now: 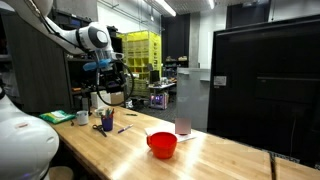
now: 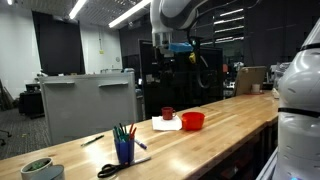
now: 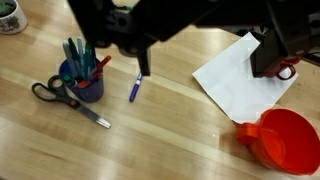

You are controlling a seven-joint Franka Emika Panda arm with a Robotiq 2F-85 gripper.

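My gripper hangs over the table with its blurred dark fingers apart, and bare wood and paper show between them. A red bowl with a handle (image 3: 288,140) sits on the wood, lower right in the wrist view. Behind it in exterior view 2 stands a dark red mug (image 2: 167,113) by a white sheet of paper (image 3: 238,80); the right finger partly covers the mug in the wrist view. A dark blue cup (image 2: 124,151) holds several pens. Black-handled scissors (image 3: 75,102) lie beside it, and a purple pen (image 3: 135,88) lies nearby.
A round tin (image 2: 38,168) stands near the table's end, past the pen cup. A green item (image 1: 57,116) and a white mug (image 1: 83,117) are at the far left. Much of the wooden table (image 1: 225,160) right of the bowl is clear.
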